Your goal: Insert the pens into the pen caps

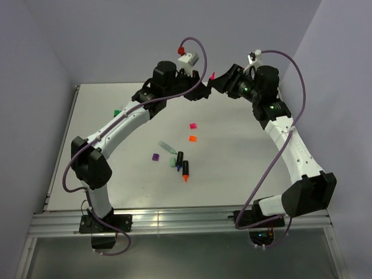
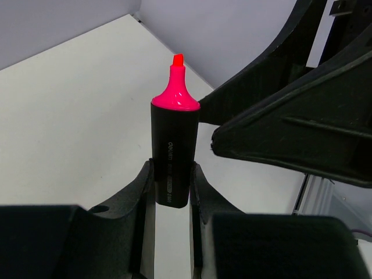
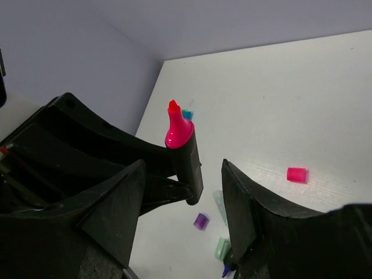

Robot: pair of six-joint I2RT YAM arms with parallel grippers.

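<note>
Upright between the two arms stands a black pen with a pink collar and tip (image 2: pixel 175 139); its lower body is pinched in my left gripper, which is shut on it. My right gripper is open, and in the right wrist view the pen (image 3: pixel 189 165) shows beyond the gap between its fingers, not clasped by them. A pink cap (image 3: pixel 297 175) lies on the table, with an orange cap (image 1: pixel 193 138) near it. Two more black pens, one purple-tipped (image 1: pixel 179 159) and one orange-tipped (image 1: pixel 185 168), lie nearer the front.
A purple cap (image 1: pixel 155 157), a pale green cap (image 1: pixel 172 162) and a pale clear-looking piece (image 1: pixel 167 147) lie mid-table. Something green (image 1: pixel 117 113) sits at the left. The table's right side is clear.
</note>
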